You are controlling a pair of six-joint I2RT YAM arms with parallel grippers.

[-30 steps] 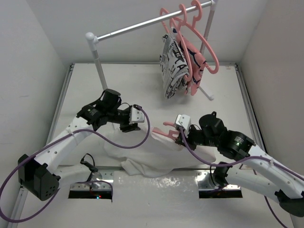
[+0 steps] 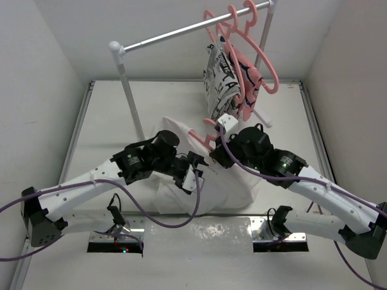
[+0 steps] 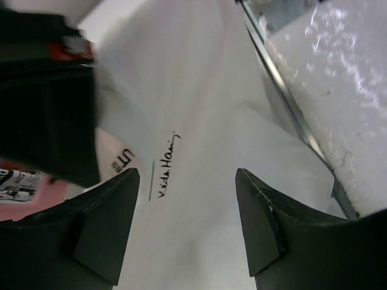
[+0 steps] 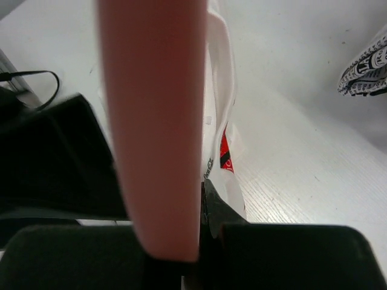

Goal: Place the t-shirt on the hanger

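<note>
A white t-shirt (image 2: 233, 190) with small dark lettering lies bunched on the table, partly lifted around a pink hanger (image 2: 199, 138). In the right wrist view the hanger (image 4: 160, 121) fills the centre, and my right gripper (image 2: 219, 155) is shut on it. The hanger's left part lies against the raised cloth; how far it reaches inside is hidden. My left gripper (image 2: 196, 175) has its fingers parted over the shirt, close to the right gripper. In the left wrist view shirt cloth (image 3: 199, 199) shows between and beyond the fingers, with no clear grip on it.
A metal rail (image 2: 193, 27) crosses the back, holding pink hangers with a black-and-white printed garment (image 2: 221, 81) and a pink garment (image 2: 249, 75). They hang just behind my right gripper. Bare table (image 2: 106, 121) shows at the back left.
My left gripper has moved right and toward the front, rising a little over the shirt. The right gripper has shifted left and back with the hanger, and the shirt has been pulled up around it.
</note>
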